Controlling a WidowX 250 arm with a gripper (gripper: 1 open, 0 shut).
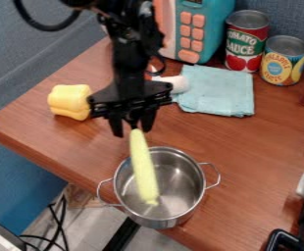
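Note:
A pale yellow corn cob [145, 172] stands tilted with its lower end inside a steel pot [190, 186] near the table's front edge. My black gripper [131, 128] is over the pot at the cob's upper end. The fingertips are dark and small, so whether they grip the cob or are just above it is hard to tell.
A yellow pepper [70, 100] lies to the left. At the back are a blue cloth [214, 90], a tomato sauce can [246, 44], another can [283, 62] and a teal toy appliance [181, 29]. Dark appliance [299, 221] at right.

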